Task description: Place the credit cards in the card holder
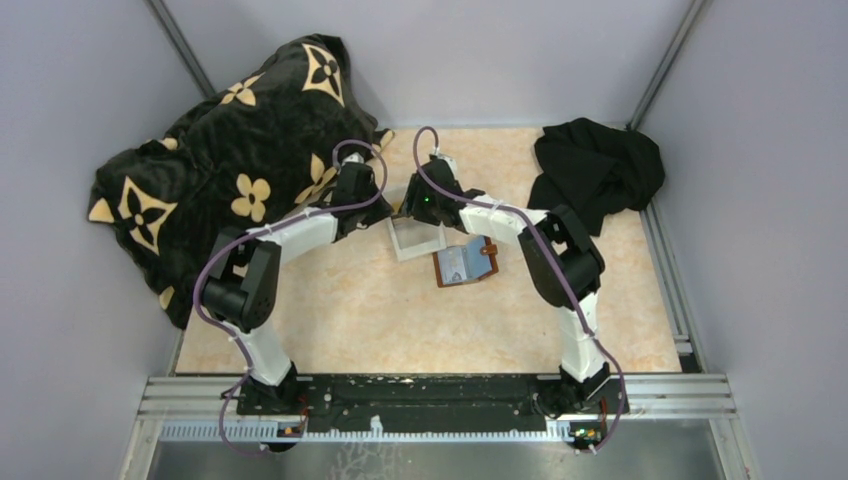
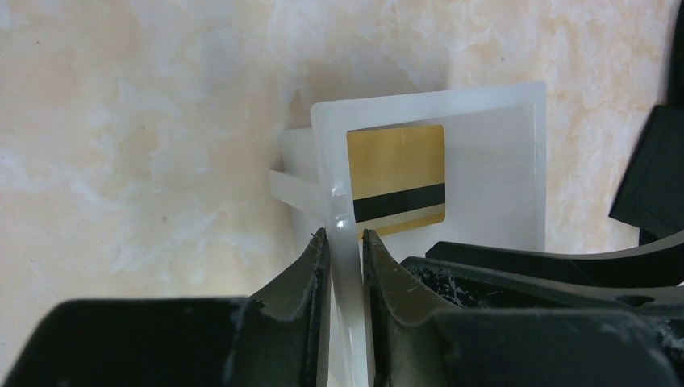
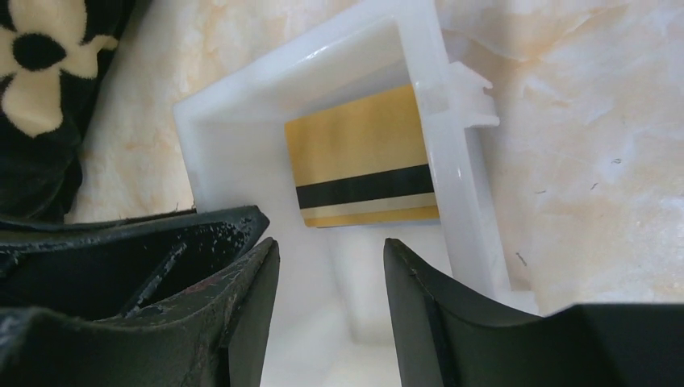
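Observation:
A gold card with a black stripe (image 3: 363, 153) lies inside a white plastic tray (image 2: 435, 105), against its far end. My left gripper is shut on the tray's long side wall, one finger on each side of it. Over the tray's inside hangs my right gripper; it is open, with no card between its fingers, and the gold card lies beyond its tips. The brown card holder (image 1: 466, 263) lies spread flat just right of the tray's near end, its pockets bluish and clear. In the top view the arms partly cover the tray and card.
A dark patterned blanket (image 1: 240, 150) is heaped at the left, close to the left arm. Black cloth (image 1: 600, 170) lies at the back right. Bare table (image 1: 400, 325) stretches across the front. The two grippers are close together above the tray.

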